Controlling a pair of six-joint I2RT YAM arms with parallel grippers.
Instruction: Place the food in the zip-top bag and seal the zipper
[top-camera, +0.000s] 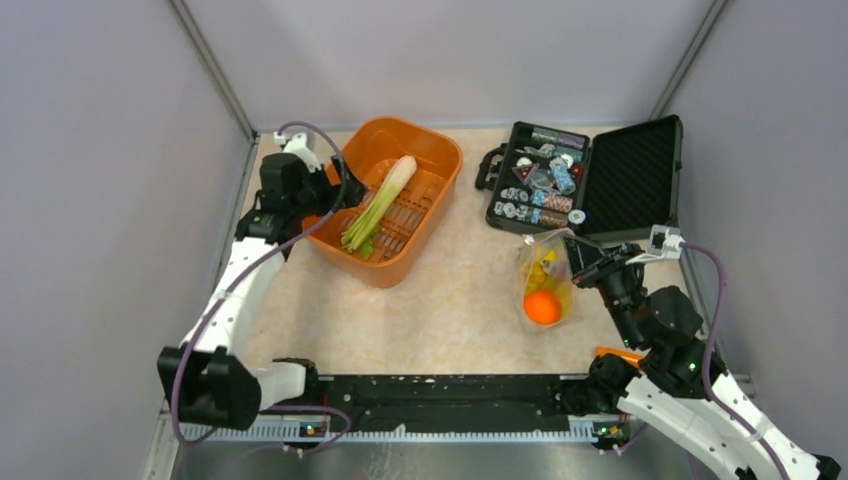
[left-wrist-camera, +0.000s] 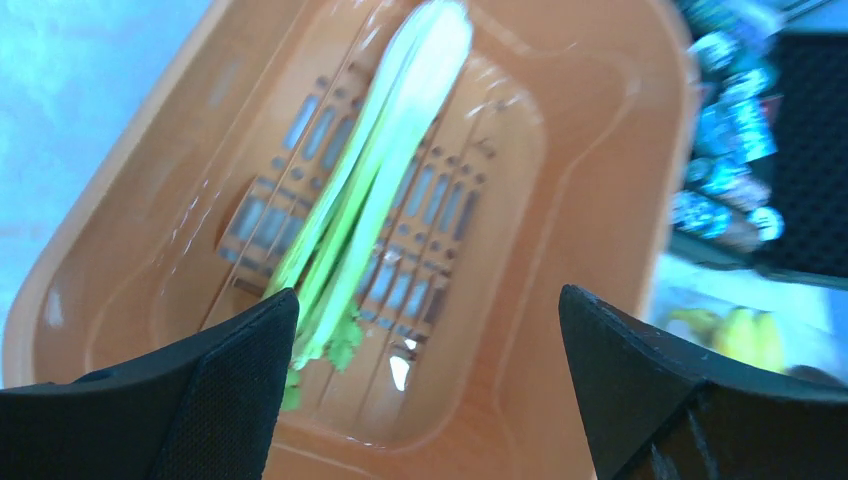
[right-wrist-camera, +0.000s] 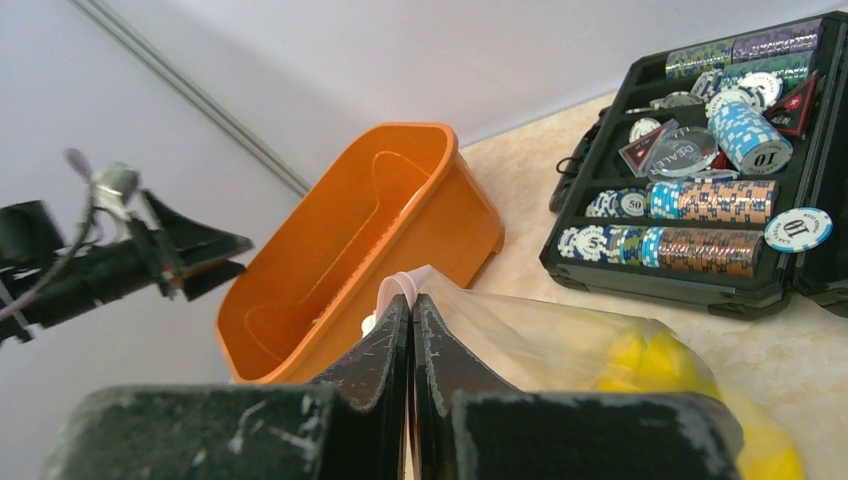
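Celery (top-camera: 380, 205) lies in the orange basket (top-camera: 440, 150), leafy end toward the front. Above the basket's left side hangs my left gripper (top-camera: 350, 184); in the left wrist view its fingers (left-wrist-camera: 215, 385) are wide apart with the celery (left-wrist-camera: 385, 150) below and between them, untouched. On the right of the table stands the clear zip bag (top-camera: 530, 270), holding an orange (top-camera: 542, 307) and something yellow (right-wrist-camera: 655, 365). My right gripper is shut on the bag's top edge, a thin pinkish fold of plastic showing at its fingertips.
An open black case (top-camera: 540, 175) of poker chips stands at the back right, just behind the bag. The table (top-camera: 450, 320) is bare between basket and bag. A small orange item (top-camera: 618, 354) lies by the right arm.
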